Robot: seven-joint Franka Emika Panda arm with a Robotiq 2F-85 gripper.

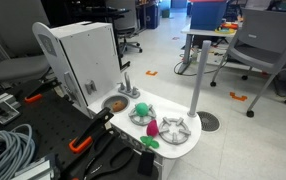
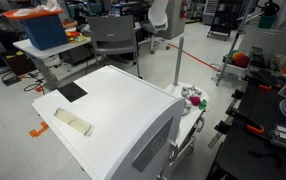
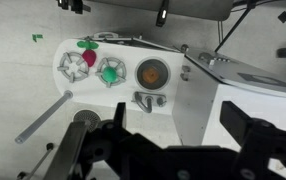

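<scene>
My gripper is open over the toy kitchen, its dark fingers spread wide at the bottom of the wrist view with nothing held between them. A green round toy point(image 3: 109, 74) lies on one stove burner. Beside the other burner point(image 3: 72, 67) is a red toy point(image 3: 89, 55) with green leaves. The small round sink point(image 3: 139, 80) has something orange-brown point(image 3: 151, 74) in its bowl, with a grey faucet point(image 3: 147, 100) next to it. In exterior view 1 the green toy point(image 1: 141, 109) and red toy point(image 1: 152, 128) rest on the white counter point(image 1: 173, 150). The gripper is out of both exterior views.
A tall white cabinet point(image 1: 83, 62) stands beside the sink, and a white post point(image 1: 201, 75) rises at the counter's far end. Cables point(image 1: 8, 155) lie on the dark table point(image 1: 53, 125). Chairs point(image 1: 268, 40) and open floor lie behind the kitchen.
</scene>
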